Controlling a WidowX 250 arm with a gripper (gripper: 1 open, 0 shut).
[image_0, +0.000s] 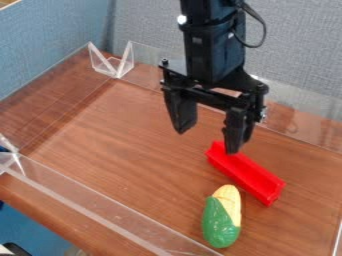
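Observation:
My black gripper (209, 130) hangs over the middle of the wooden tray, its two fingers spread open with nothing seen between them. Below its right finger, a red bar-shaped object (246, 174) lies diagonally on the wood. Nearer the front, a toy corn cob (222, 217) with green husk and pale yellow kernels lies on the floor of the tray.
Clear low walls border the tray (107, 150), with clear brackets (114, 66) at the back left corner and another at the left edge. The left half of the wooden floor is clear. A grey wall stands behind.

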